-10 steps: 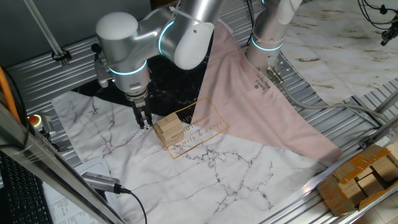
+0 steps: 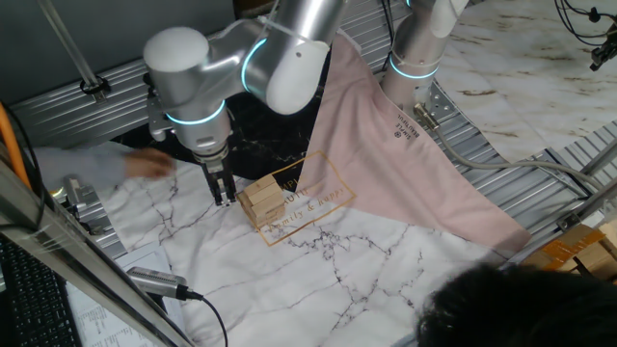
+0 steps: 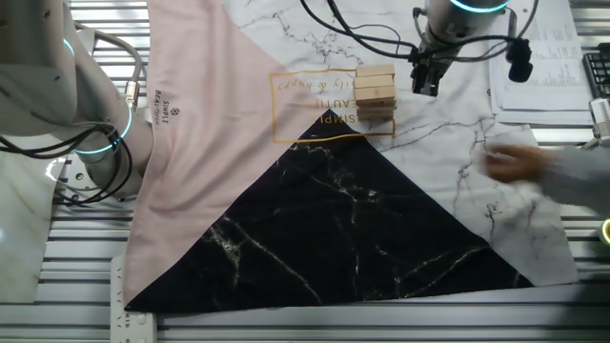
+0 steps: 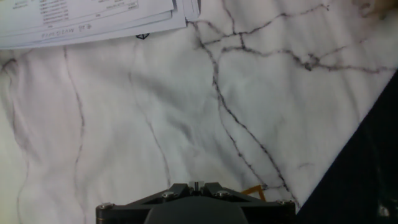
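A stack of pale wooden blocks [image 2: 261, 200] stands on the cloth, over the gold printed frame; it also shows in exterior view 2 as a layered stack [image 3: 375, 93]. Just beside it, apart from the blocks, my gripper [image 2: 224, 200] points down with its fingers close together. Exterior view 2 has the gripper [image 3: 425, 88] on the stack's right. Along the bottom of the wrist view the gripper appears shut, its fingers meeting at the centre with nothing visible between them. The stack is out of the wrist view.
A person's hand [image 3: 515, 164] reaches over the cloth, and a dark-haired head [image 2: 521, 306] fills the lower right of exterior view 1. Partly behind it is a box with wooden blocks [image 2: 578, 253]. The base of my own arm [image 2: 413, 72] stands by the pink cloth [image 2: 371, 154]. Papers [image 4: 93, 22] lie nearby.
A hand has come in from the left near my gripper, and a head has entered at the lower right, covering part of the box. My arm has shifted very slightly; the stack is unmoved.
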